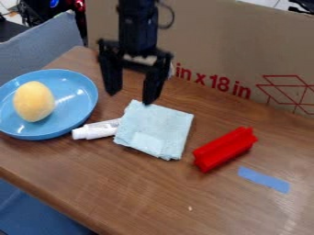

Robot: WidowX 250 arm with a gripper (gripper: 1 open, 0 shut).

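My black gripper (pixel 132 81) hangs open over the back of the wooden table, blurred, above a folded light-blue cloth (pixel 153 130), with nothing between its fingers. A white tube (pixel 95 130) lies just left of the cloth. At the left a yellow oval object (pixel 33 101) sits on a blue plate (pixel 72 119). A red block-like object (pixel 225 148) lies to the right of the cloth.
A cardboard box (pixel 252 50) stands along the back. A strip of blue tape (pixel 263 180) is on the table at the right. The front of the table (pixel 147 193) is clear.
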